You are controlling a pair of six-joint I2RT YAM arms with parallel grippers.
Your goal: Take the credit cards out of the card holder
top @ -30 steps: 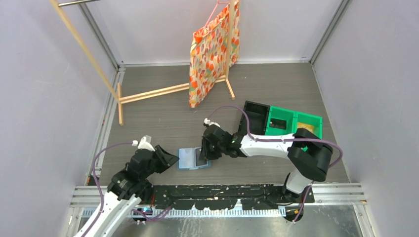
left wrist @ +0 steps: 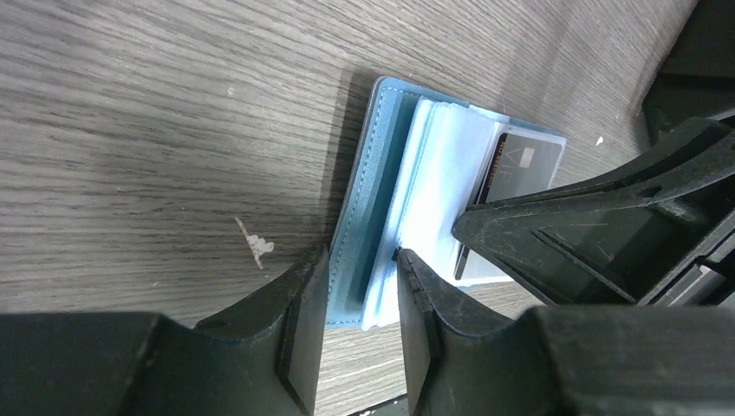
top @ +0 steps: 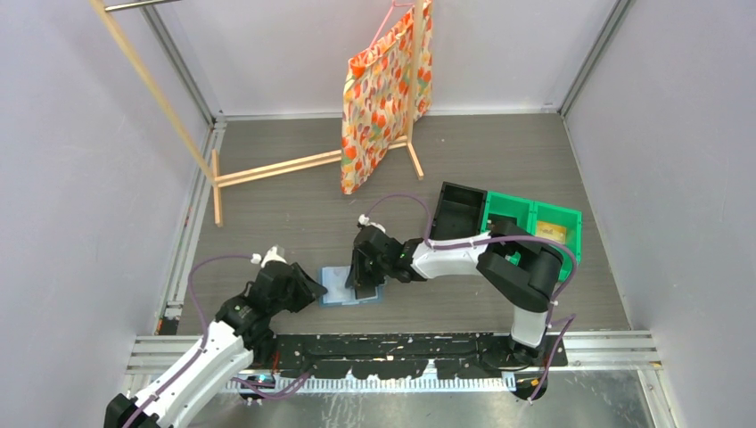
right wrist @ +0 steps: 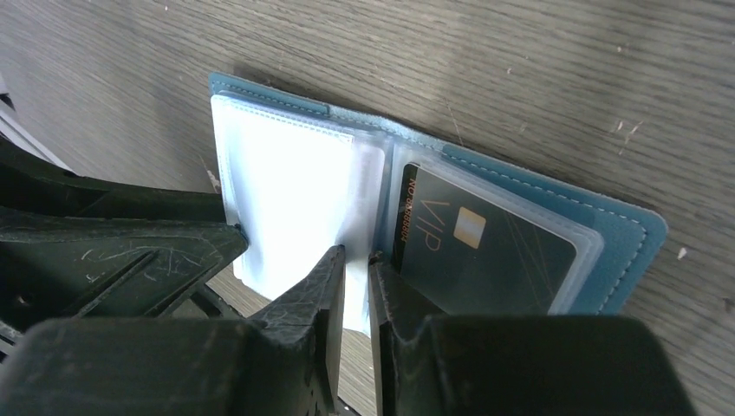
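Observation:
The blue card holder (top: pixel 336 283) lies spread open on the table, low in the middle of the top view. In the right wrist view, a dark card (right wrist: pixel 490 247) marked "VIP" sits in the holder's clear right sleeve. Left of it is a whitish sleeve (right wrist: pixel 286 186). My right gripper is shut on that sleeve's edge, near the holder's middle fold. At the holder's left edge, my left gripper stands part open, its fingertips on either side of the blue border and the sleeve edge. It has not closed on them.
At right stand a black bin (top: pixel 458 209) and a green bin (top: pixel 560 215), partly behind the right arm. A patterned cloth (top: pixel 383 98) hangs from a wooden rack (top: pixel 276 168) at the back. Between rack and holder the table is bare.
My right gripper has moved left from over the dark card to the middle fold. The left one has come slightly right and down, up to the holder's left edge. The holder lies about where it was.

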